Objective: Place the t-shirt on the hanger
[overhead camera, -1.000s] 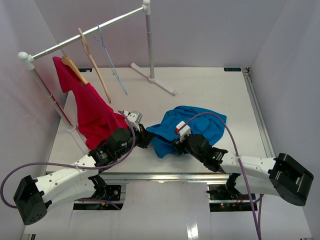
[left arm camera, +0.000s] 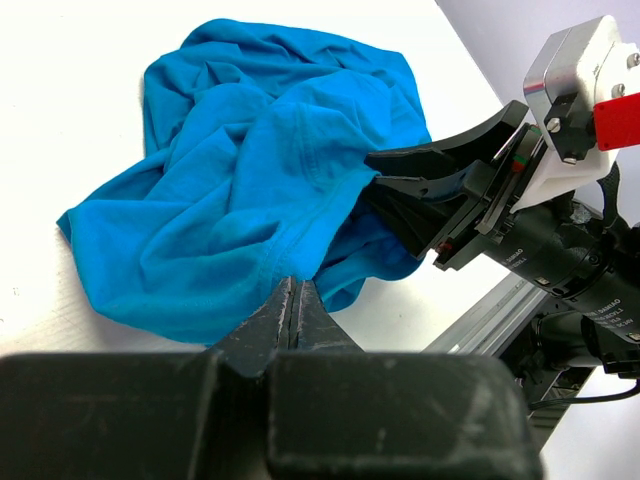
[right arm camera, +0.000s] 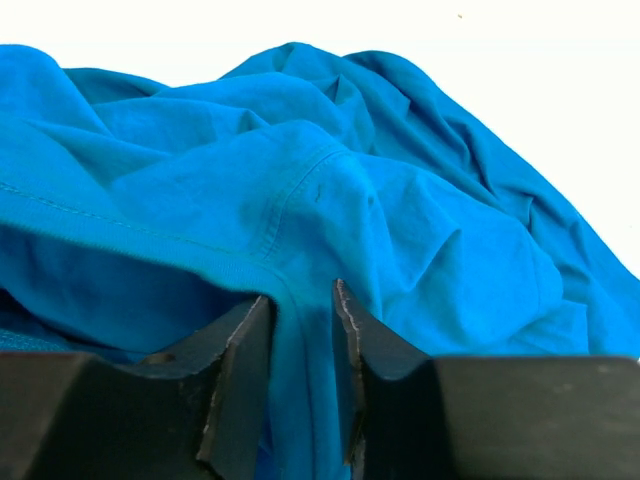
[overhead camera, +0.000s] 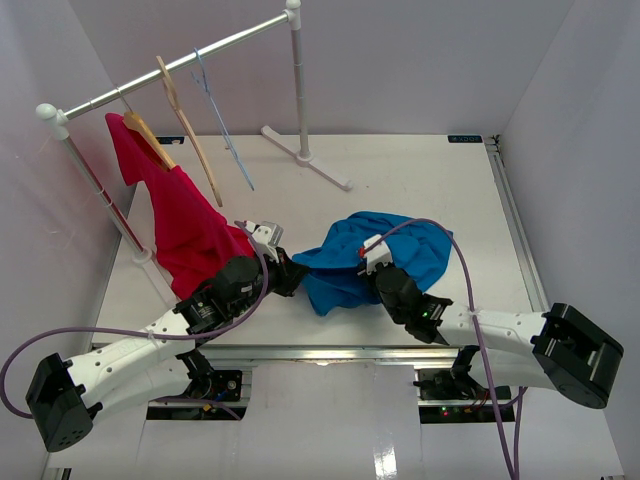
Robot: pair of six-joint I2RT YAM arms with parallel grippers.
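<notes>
A blue T-shirt [overhead camera: 410,240] lies crumpled on the table. My left gripper [overhead camera: 294,268] is at its left edge, fingertips together on a raised fold of hem [left arm camera: 290,255]. My right gripper stands over the shirt with its fingers apart on either side of the hem band. In the top view, hangers hang from the rail: a wooden one [overhead camera: 185,125], a blue one [overhead camera: 225,130], and another wooden one [overhead camera: 145,135] bearing a red T-shirt [overhead camera: 180,230].
The white rack [overhead camera: 235,38] stands at the back left, its foot [overhead camera: 325,170] on the table [overhead camera: 470,180]. Bare table surface surrounds the back and right of the blue shirt.
My right gripper has moved slightly right and toward the back over the blue shirt. My left gripper has stayed in place.
</notes>
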